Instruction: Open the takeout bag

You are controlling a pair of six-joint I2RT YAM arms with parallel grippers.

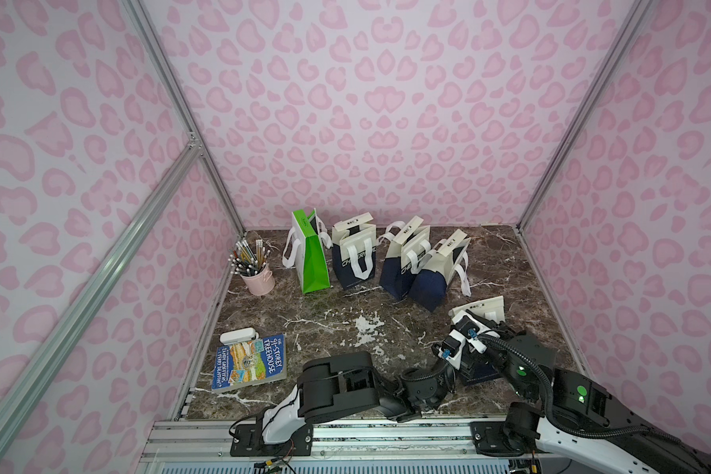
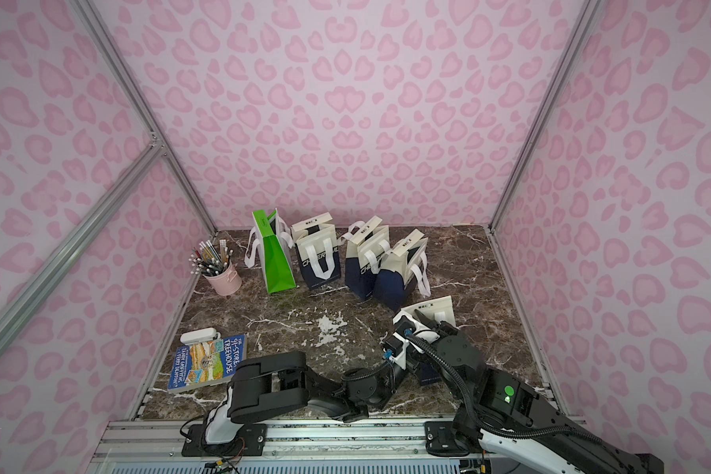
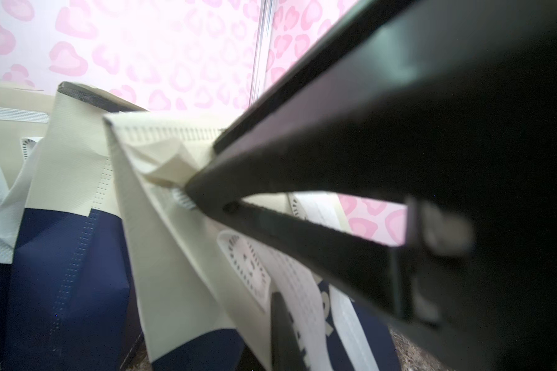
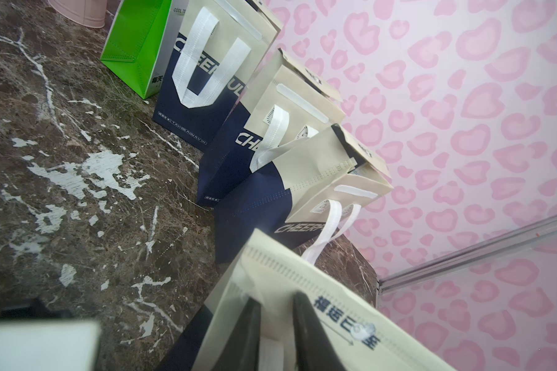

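The takeout bag (image 1: 488, 307), cream on top and navy below, stands at the front right, largely hidden behind my grippers. In the left wrist view its cream side (image 3: 167, 259) creases toward my right gripper, while my left gripper is shut lower down, by the bag's handle. My right gripper is part open at the bag's top. Its two dark fingers stand apart in front of the cream panel (image 4: 346, 309) printed with dark characters, and a white strip (image 4: 270, 352) shows between them.
Behind stand three more navy-and-cream bags (image 1: 354, 252) and a green bag (image 1: 312, 252). At the left are a pink pencil cup (image 1: 259, 282), a white case (image 1: 238, 335) and a blue book (image 1: 249, 363). The middle of the table is clear.
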